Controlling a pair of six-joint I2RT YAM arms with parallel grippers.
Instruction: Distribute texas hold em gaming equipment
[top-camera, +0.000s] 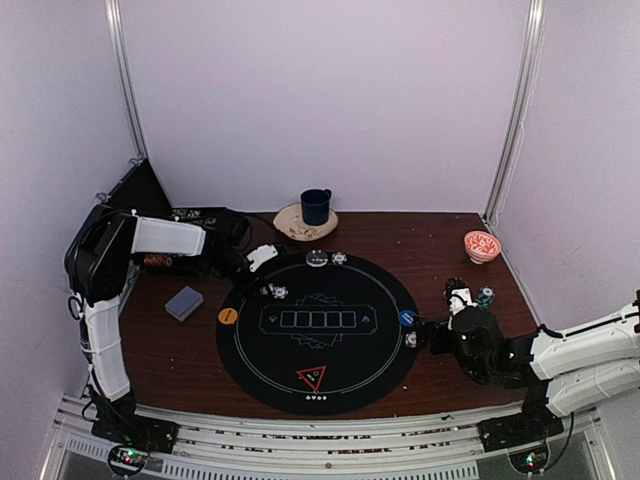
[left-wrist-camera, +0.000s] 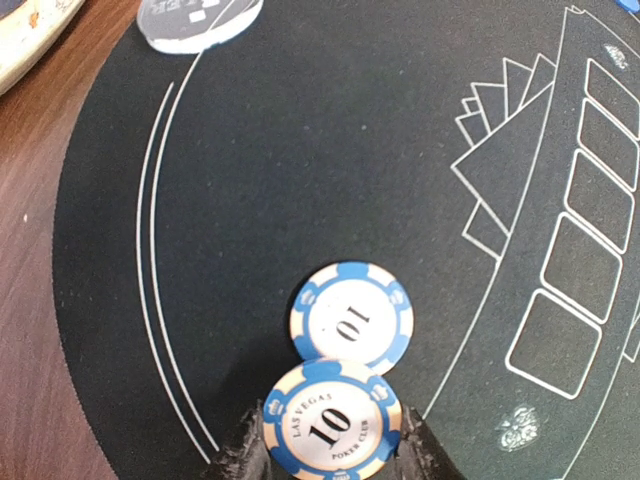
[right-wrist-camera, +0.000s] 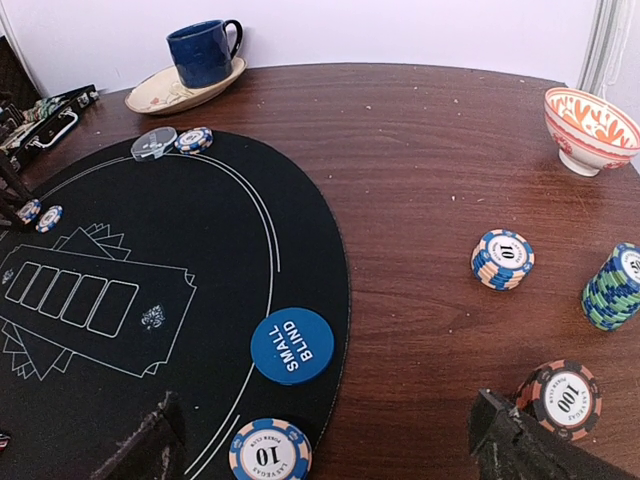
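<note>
My left gripper (top-camera: 262, 286) is shut on a blue-and-white 10 chip (left-wrist-camera: 331, 420), just left of another 10 chip (left-wrist-camera: 351, 316) lying on the black poker mat (left-wrist-camera: 250, 170). My right gripper is open over the mat's right edge, a 10 chip (right-wrist-camera: 269, 452) between its fingers, not held. The small blind button (right-wrist-camera: 293, 346) lies just beyond it. Stacks of 10 chips (right-wrist-camera: 501, 258), green chips (right-wrist-camera: 611, 286) and 100 chips (right-wrist-camera: 557, 400) stand on the wood at right.
A blue mug (top-camera: 315, 205) on a plate (top-camera: 290, 226) stands at the back, a bowl (top-camera: 482, 243) at back right. A card deck (top-camera: 184, 303) and an open case (top-camera: 140, 190) are at left. The front of the table is largely clear.
</note>
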